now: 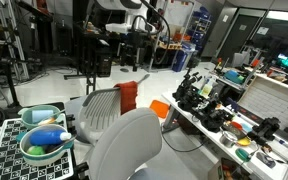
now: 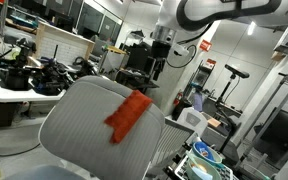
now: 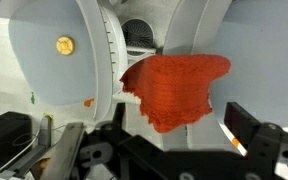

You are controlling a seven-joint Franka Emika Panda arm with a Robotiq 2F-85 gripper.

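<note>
A red cloth (image 1: pixel 128 96) hangs over the top edge of a grey chair back (image 1: pixel 99 108). In the second exterior view the same cloth (image 2: pixel 129 116) drapes down the face of the chair back (image 2: pixel 79 120). My gripper stands open in the wrist view, its dark fingers to either side of the cloth's lower part. The rumpled red cloth (image 3: pixel 179 88) lies beneath it, with nothing held. From outside, the arm reaches in from above and the gripper is up over the chair, apart from the cloth.
Another grey chair (image 1: pixel 129 145) stands in the foreground. Tubs with a blue item (image 1: pixel 46 136) sit on the left. A table (image 1: pixel 199 120) crowded with dark gear runs along the right. An orange piece (image 1: pixel 160 108) lies behind the chairs.
</note>
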